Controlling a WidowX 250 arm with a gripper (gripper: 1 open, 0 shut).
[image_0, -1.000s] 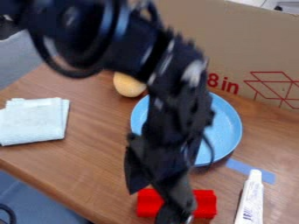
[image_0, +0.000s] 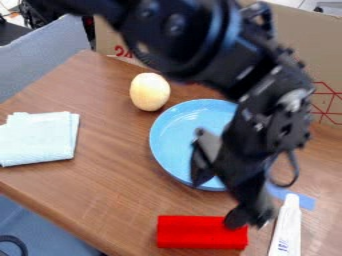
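My black gripper (image_0: 227, 185) is over the right part of a blue plate (image_0: 174, 135) and just above a red block (image_0: 201, 231), which lies at the table's front. Its fingers stand open, angled down. A cream egg-shaped object (image_0: 150, 91) sits behind the plate at left. A folded white cloth (image_0: 36, 139) lies at the left edge, and a white tube (image_0: 286, 227) lies right of the red block. The arm hides part of the plate.
A cardboard box (image_0: 322, 70) stands along the back. The wooden table (image_0: 87, 190) is clear between cloth and red block. Its left edge drops to a grey-blue surface.
The arm and gripper have risen and shifted right, uncovering the red block, more of the plate and the cream object. The objects on the table look unmoved.
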